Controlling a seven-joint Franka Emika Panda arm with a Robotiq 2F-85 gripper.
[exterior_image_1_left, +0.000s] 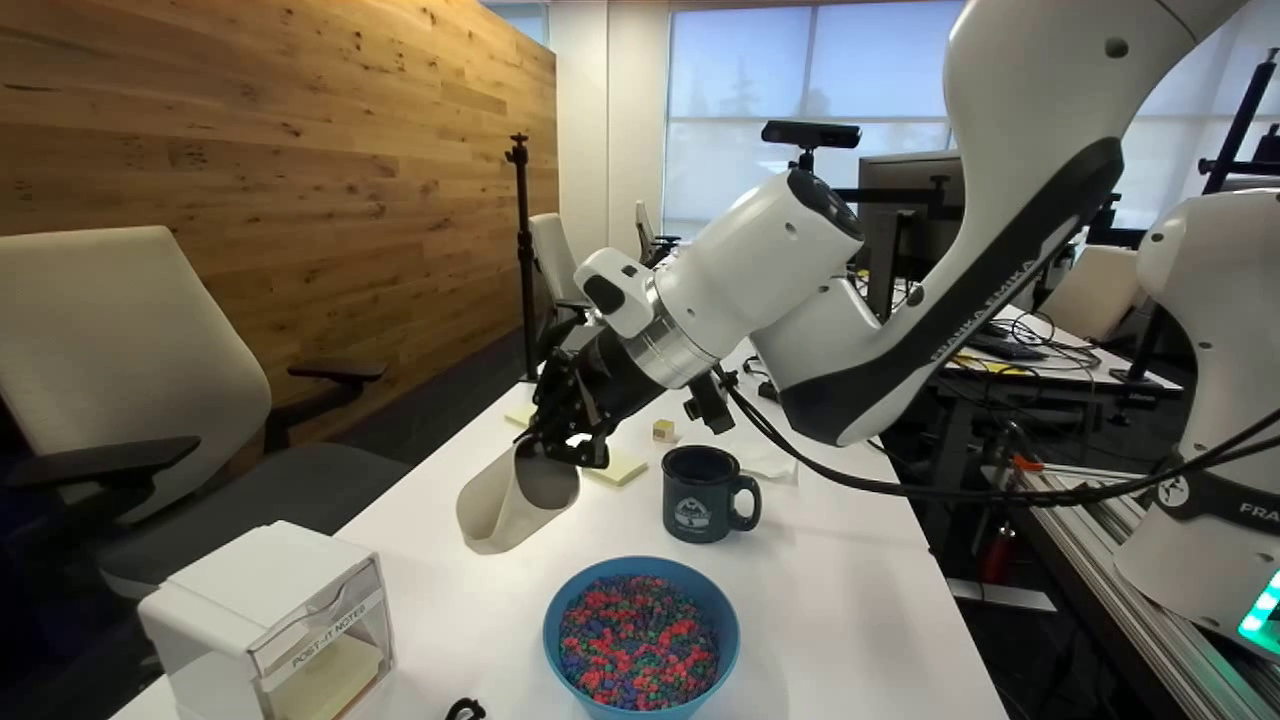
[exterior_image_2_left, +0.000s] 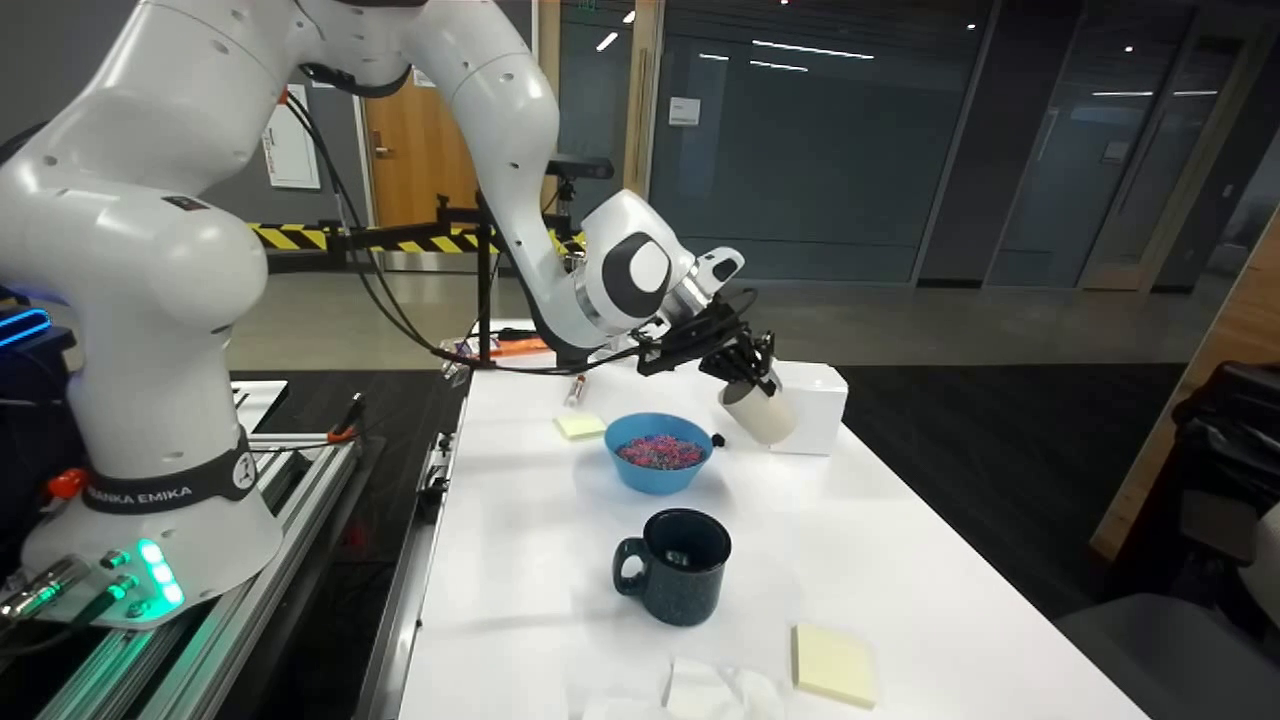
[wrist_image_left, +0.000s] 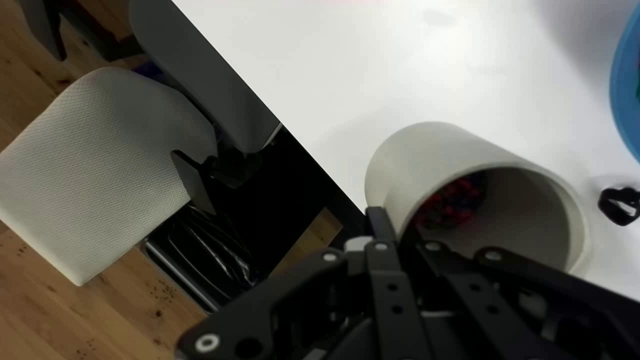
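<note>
A pale beige cup hangs tilted from my gripper, which is shut on its rim. Looking into the cup in the wrist view, I see some red and blue bits deep inside it. The gripper shows there at the near side of the rim, one finger hidden within the mouth. A blue bowl filled with small red, blue and green pieces stands on the table, apart from the cup. In the second exterior view the cup appears just past the bowl, in front of the white box.
A dark mug stands behind the bowl. The white note dispenser occupies the near left. Yellow note pads and a small black clip lie around. The white table is clear right of the bowl.
</note>
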